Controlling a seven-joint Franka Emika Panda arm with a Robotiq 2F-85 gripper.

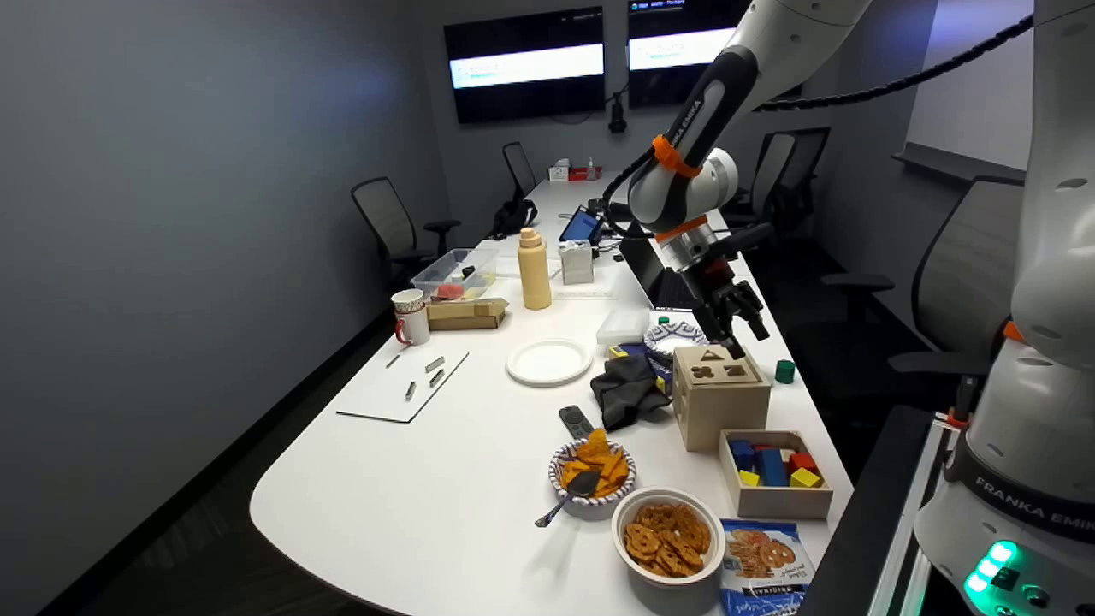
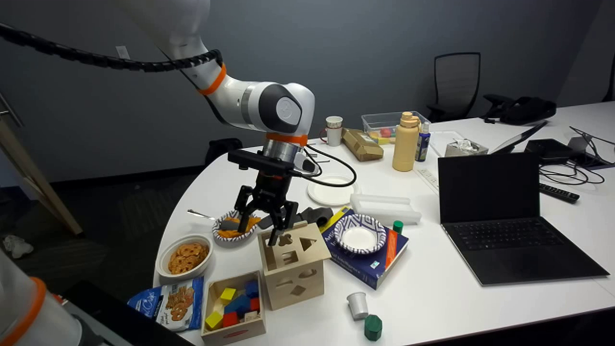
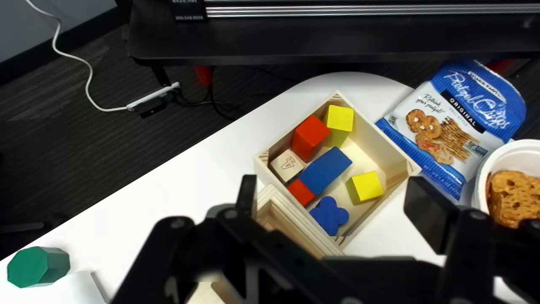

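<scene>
My gripper (image 2: 259,234) is open above the wooden shape-sorter box (image 2: 295,280), its fingers wide apart with nothing between them. In the wrist view the fingertips (image 3: 248,195) frame a low wooden tray (image 3: 397,152) holding red, blue and yellow blocks. Among these are a blue flower-shaped block (image 3: 330,215), a yellow block (image 3: 365,187) and a pale block with a numeral (image 3: 287,166). The sorter box shows cut-out holes on its top and side. In the second exterior view the tray stands right beside the sorter. My gripper hides part of the sorter in the wrist view.
A pretzel bag (image 1: 767,566), a pretzel bowl (image 1: 622,536) and a chip bowl with a spoon (image 1: 561,477) crowd the near side. A green block (image 2: 373,327) and small cup (image 2: 357,305) lie near the edge. The table's left side is largely clear.
</scene>
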